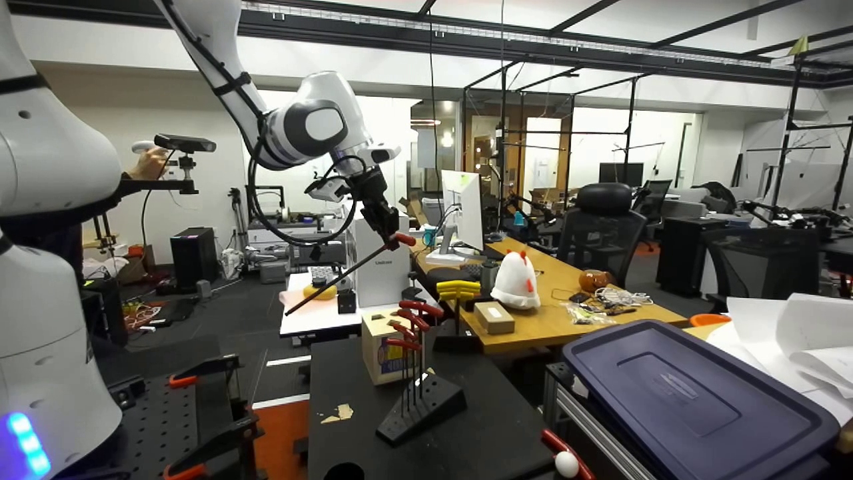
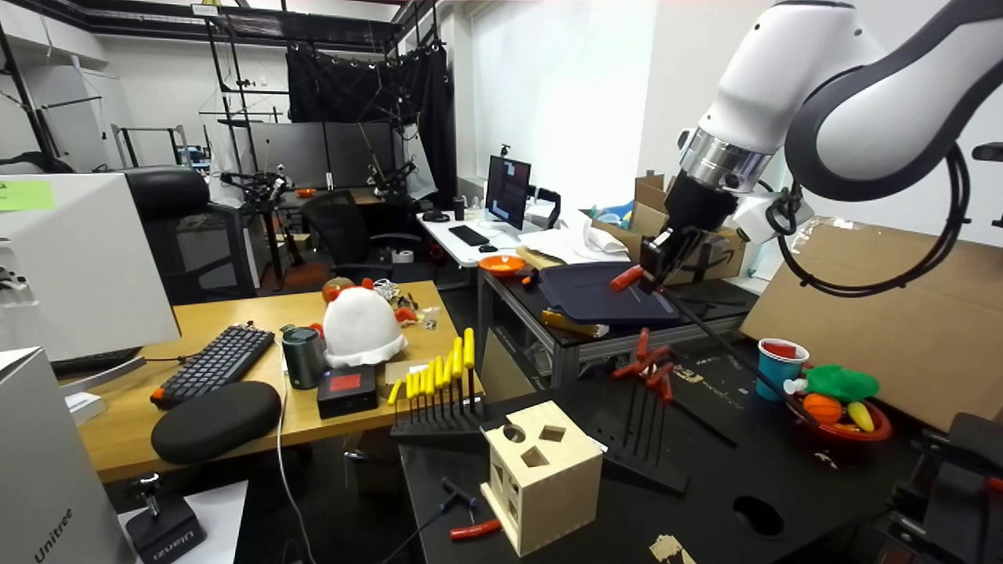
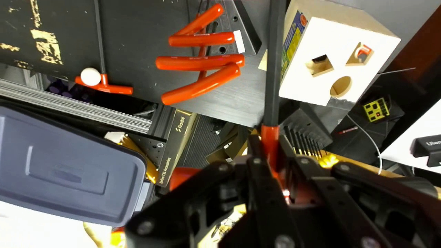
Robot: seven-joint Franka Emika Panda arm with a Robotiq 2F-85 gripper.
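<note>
A red-handled T-shaped hex key (image 1: 344, 277) hangs in the air, my gripper (image 1: 393, 232) shut on its red handle. Its long black shaft slants down and away from the fingers; in the wrist view the shaft (image 3: 273, 62) runs straight up from the fingers. Below stands a black wedge-shaped holder (image 1: 424, 408) with several red-handled hex keys (image 2: 645, 362) upright in it. The held key is well above the holder and clear of it. In exterior view 2 the gripper (image 2: 658, 258) is almost straight above those red handles.
Beside the holder sits a wooden shape-sorter box (image 2: 555, 475). A second rack holds yellow-handled keys (image 2: 437, 376). Another red key (image 3: 103, 82) lies near a white ball (image 3: 90, 76) at the table edge. A red bowl (image 2: 870, 428) of toys, a blue cup (image 2: 778, 366) and a dark lid (image 1: 680, 392) are around.
</note>
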